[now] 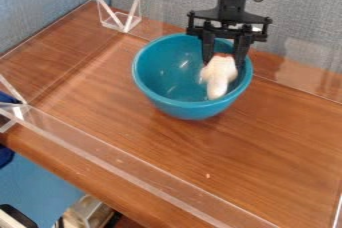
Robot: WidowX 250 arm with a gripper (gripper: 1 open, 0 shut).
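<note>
A teal bowl (166, 77) sits on the wooden table toward the back middle. A white soft object (219, 77) lies inside it on the right side. My black gripper (223, 54) reaches down into the bowl at its back right, its fingers at the top end of the white object. Whether they hold it or only touch it I cannot tell.
Clear plastic walls edge the table (254, 172), with white corner braces (120, 17) at the back left and left. Grey padded walls stand behind. The front and right of the table top are clear.
</note>
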